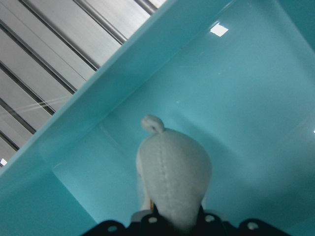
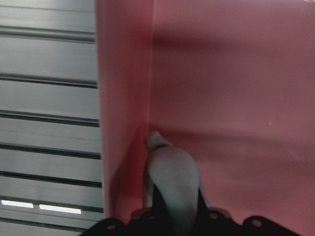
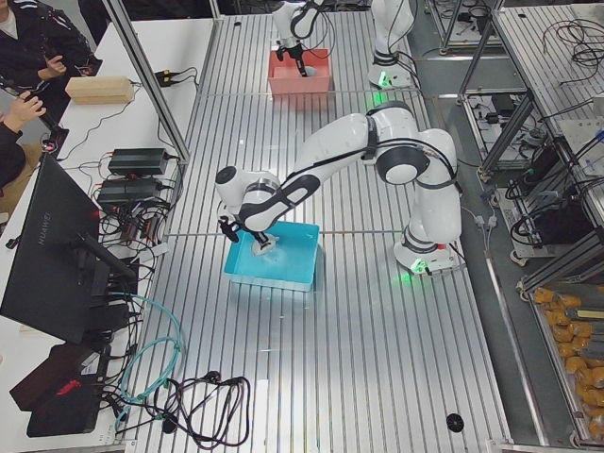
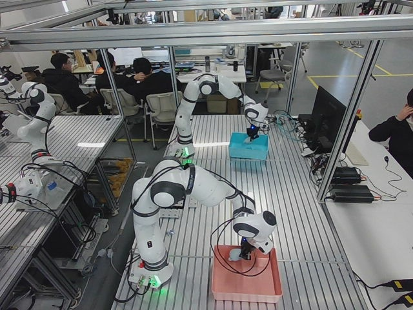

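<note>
In the left wrist view my left gripper is shut on a pale grey-blue soft toy (image 1: 174, 167) with a small loop on top, inside the blue bin (image 1: 236, 88). The camera left view shows that arm reaching down into this bin from the right. In the right wrist view my right gripper is shut on a similar grey soft piece (image 2: 170, 172), low in the pink bin (image 2: 231, 83) beside its wall. Both toys are partly hidden by the grippers.
The bins stand apart on a slatted metal table (image 3: 330, 359). A monitor (image 3: 66, 245), power supplies and loose cables line one side, with frame posts nearby. The table around the blue bin is mostly clear.
</note>
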